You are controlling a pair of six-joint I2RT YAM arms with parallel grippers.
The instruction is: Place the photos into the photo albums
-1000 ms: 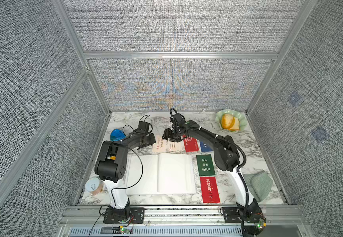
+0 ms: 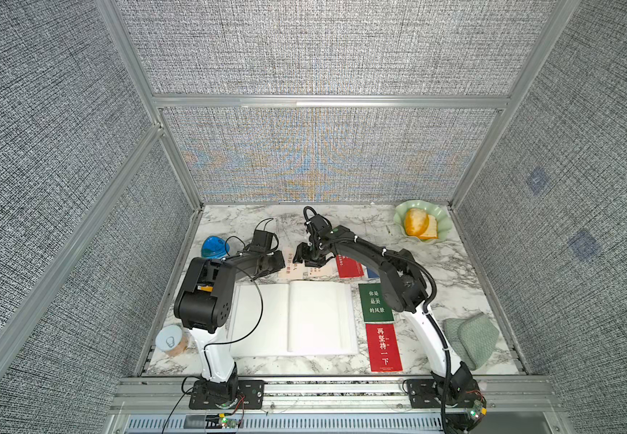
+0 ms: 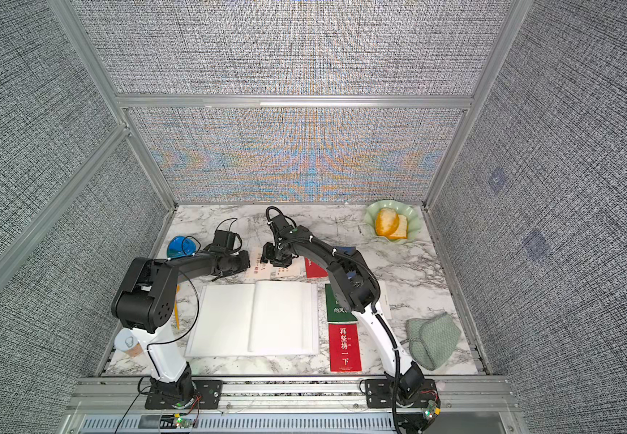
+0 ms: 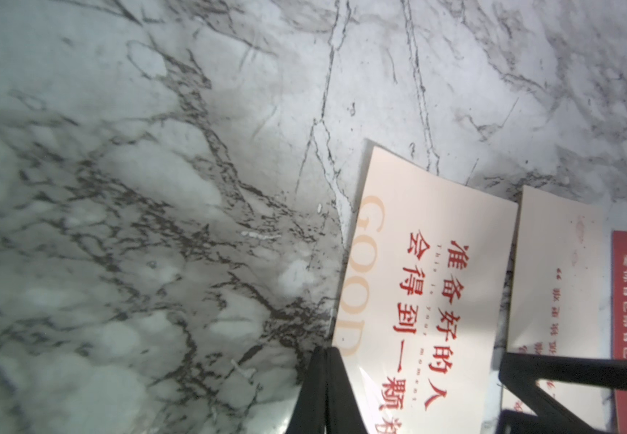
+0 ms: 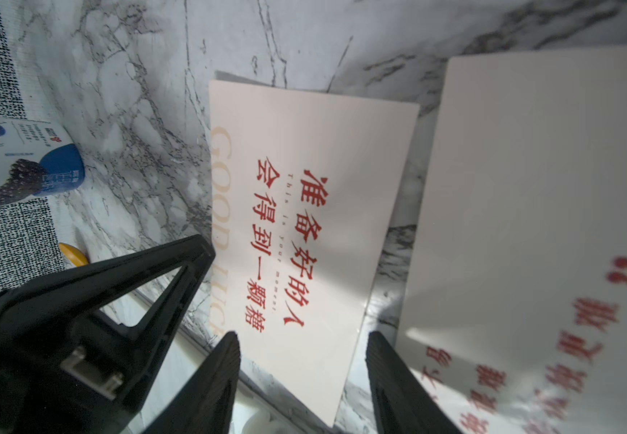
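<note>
A cream photo with red lettering [image 5: 306, 217] lies on the marble table. My left gripper is shut, its tips at the photo's left edge; nothing clear shows between them. The right gripper stands part open over the photo's other side, the photo's near right corner showing in the gap between its fingers. A second cream photo [image 5: 530, 181] sits close to the right, with a red photo [image 2: 349, 267] and a partly hidden blue photo [image 2: 372, 272] beyond it. The open album [image 2: 320, 318] shows blank white pages in front.
A green photo [image 2: 376, 303] and another red photo [image 2: 383, 347] lie right of the album. Around the sides are a blue object [image 2: 213, 246], a lidded can [image 2: 171, 338], a green bowl with bread [image 2: 419, 220] and a grey-green cloth [image 2: 472, 340]. The back middle is clear.
My right arm has moved slightly left and lower toward the cream photo. The left arm has barely moved, and the photos look unmoved.
</note>
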